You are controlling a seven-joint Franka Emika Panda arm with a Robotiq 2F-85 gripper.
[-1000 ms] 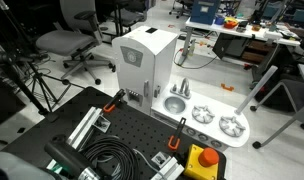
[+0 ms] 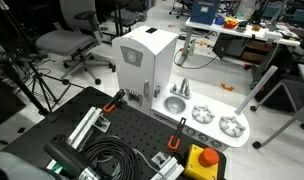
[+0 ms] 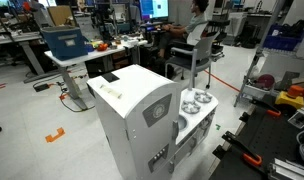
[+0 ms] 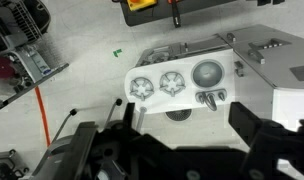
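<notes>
A white toy kitchen stands past the edge of the black table. In exterior view 1 its tall cabinet [image 2: 145, 62] is on the left, and a counter with a round sink [image 2: 175, 104] and two stove burners [image 2: 232, 126] extends right. From above, the wrist view shows the steel sink [image 4: 206, 73], the faucet [image 4: 209, 99] and the burners [image 4: 172, 83]. My gripper hangs over this kitchen, its dark fingers spread apart, so it is open. No object shows between them. Neither exterior view shows the gripper.
On the black perforated table [image 2: 142, 128] lie a coiled black cable [image 2: 112, 157], orange-handled clamps [image 2: 175, 141] and a yellow box with a red button [image 2: 205, 160]. An office chair [image 2: 70, 40] stands behind. Pale floor right of the counter has a metal-legged frame standing on it.
</notes>
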